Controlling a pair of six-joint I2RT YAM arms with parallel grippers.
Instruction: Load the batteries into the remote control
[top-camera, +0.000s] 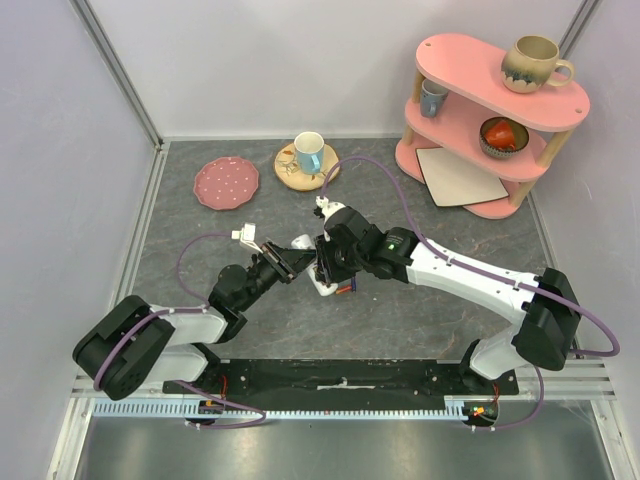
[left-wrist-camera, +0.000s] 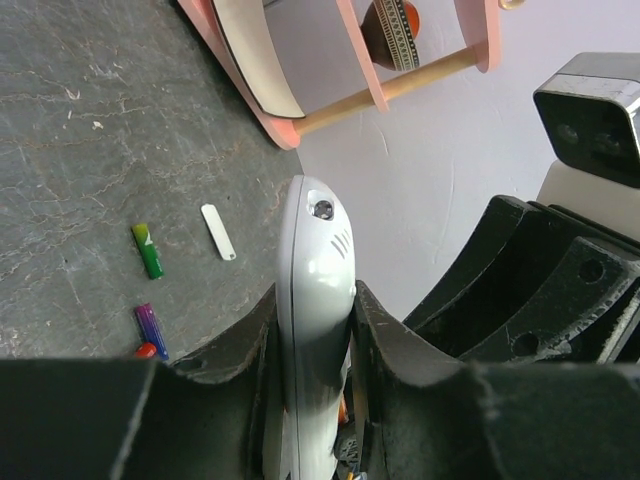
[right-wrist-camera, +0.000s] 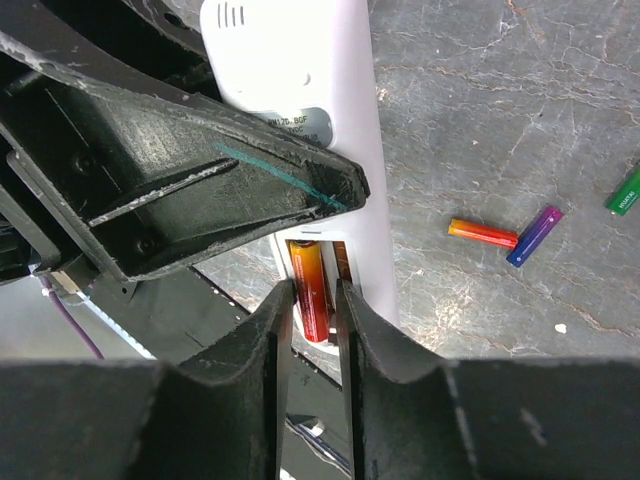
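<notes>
The white remote control (left-wrist-camera: 318, 235) is clamped in my left gripper, which is shut around its sides. In the right wrist view the back of the remote (right-wrist-camera: 350, 120) faces up, its battery bay uncovered. An orange battery (right-wrist-camera: 310, 285) lies lengthwise in one slot; the slot beside it is partly hidden. My right gripper is slightly open over the bay, its fingertips either side of that battery. Whether they touch it, I cannot tell. On the table are another orange battery (right-wrist-camera: 483, 233), a purple one (right-wrist-camera: 535, 236) and a green one (right-wrist-camera: 625, 192).
A small white strip (left-wrist-camera: 218, 232) lies near the green battery. Farther back stand a pink plate (top-camera: 226, 183), a blue mug (top-camera: 309, 153) on a round board, and a pink shelf (top-camera: 470, 130) at right. The table's front left is clear.
</notes>
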